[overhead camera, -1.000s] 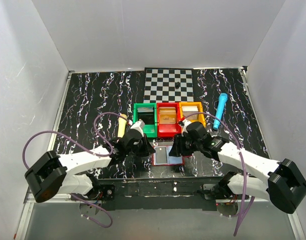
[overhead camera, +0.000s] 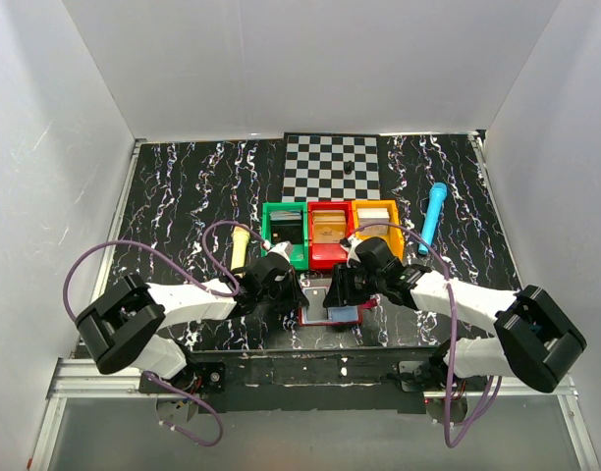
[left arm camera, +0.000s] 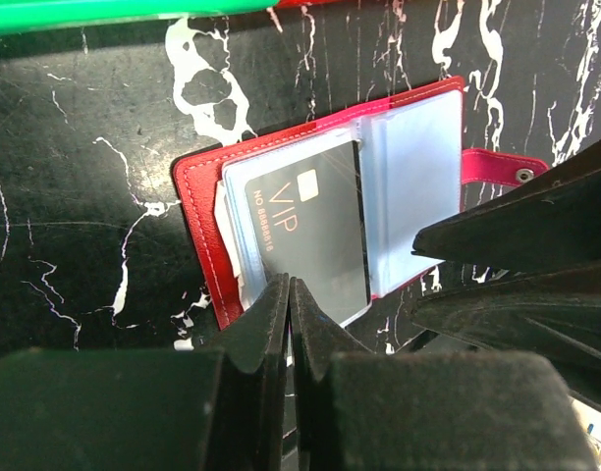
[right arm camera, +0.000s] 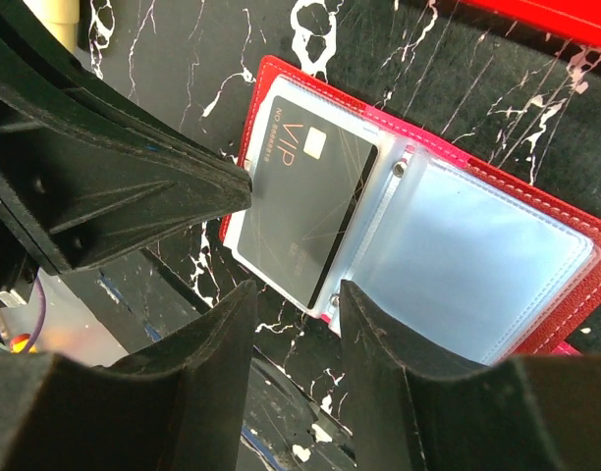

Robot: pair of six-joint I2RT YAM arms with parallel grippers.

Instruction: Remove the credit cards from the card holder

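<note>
The red card holder (left arm camera: 207, 245) lies open near the table's front edge. A dark VIP card (left arm camera: 310, 226) fills one half in a clear sleeve; the other half (right arm camera: 467, 265) shows a pale empty-looking sleeve. My left gripper is shut, its tips over the dark card's end, nothing seen between its fingers. My right gripper stands part open above the holder near its middle, nothing between its fingers. In the top view both grippers (overhead camera: 299, 294) (overhead camera: 335, 294) crowd over the holder.
Green (overhead camera: 267, 235), red (overhead camera: 328, 257) and orange (overhead camera: 389, 209) bins stand behind the holder, with a checkerboard (overhead camera: 310, 162) further back. A yellow object (overhead camera: 240, 245) lies left and a blue one (overhead camera: 432, 216) right, on the marble-patterned table.
The left gripper has moved right and slightly forward onto the holder, and its arm shifted inward. The right arm has moved a little left, its elbow raised toward the back.
</note>
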